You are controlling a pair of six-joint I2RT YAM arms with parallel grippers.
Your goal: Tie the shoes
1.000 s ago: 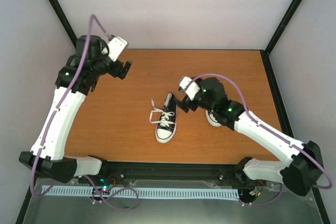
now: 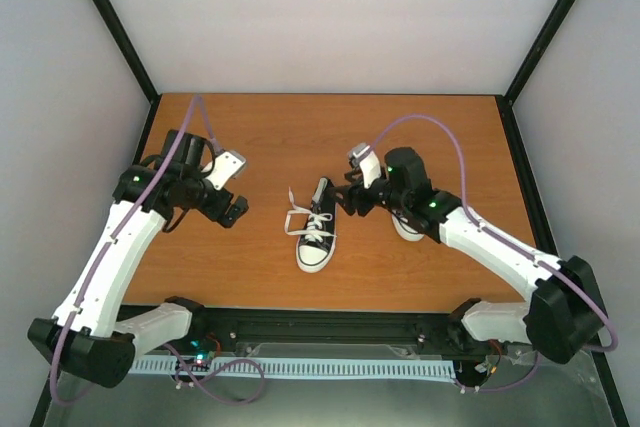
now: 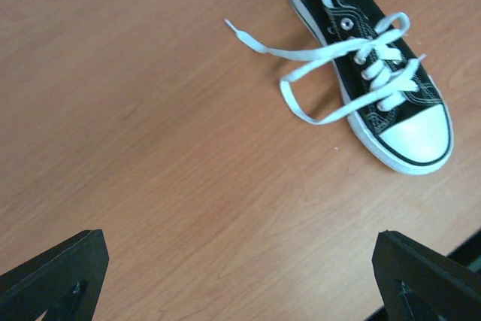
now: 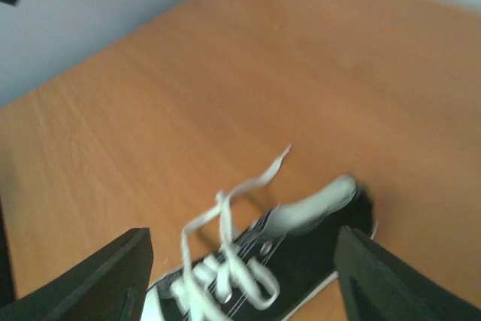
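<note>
A black sneaker (image 2: 317,229) with a white toe stands at the middle of the table, toe toward the front. Its white laces (image 3: 331,58) are crossed over the tongue, with a loop and a loose end lying off to one side. Just right of this shoe, near its heel, my right gripper (image 2: 349,201) has its fingers apart, and nothing shows between them in the top view. In the right wrist view the shoe's heel (image 4: 364,204) appears beyond the fingertips. My left gripper (image 2: 236,213) hangs open and empty, left of the shoe. A second shoe (image 2: 407,230) is mostly hidden under the right arm.
Bare wooden table (image 2: 200,267) surrounds the shoes, wide open at the left and the back. Walls close off the back and sides, and a dark frame bar (image 2: 300,320) runs along the front edge.
My left gripper has come forward. The middle shoe has not moved.
</note>
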